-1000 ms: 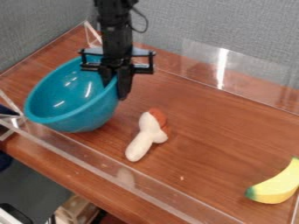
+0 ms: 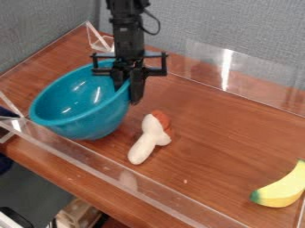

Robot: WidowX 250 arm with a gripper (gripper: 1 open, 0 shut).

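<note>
My black gripper (image 2: pixel 130 75) hangs at the upper middle, shut on the right rim of the teal bowl (image 2: pixel 74 102), which is tilted on the left of the wooden table. Just right of the bowl lies a white toy mushroom (image 2: pixel 146 141) with an orange-red cap, apart from the gripper.
A yellow banana (image 2: pixel 283 187) lies at the right front of the table (image 2: pixel 215 160). Clear plastic edging runs along the front and back, with grey walls behind. The middle right of the table is clear. Dark objects sit beyond the left front edge.
My gripper and the bowl in it have shifted slightly to the right and down in the view. The mushroom and banana have not moved.
</note>
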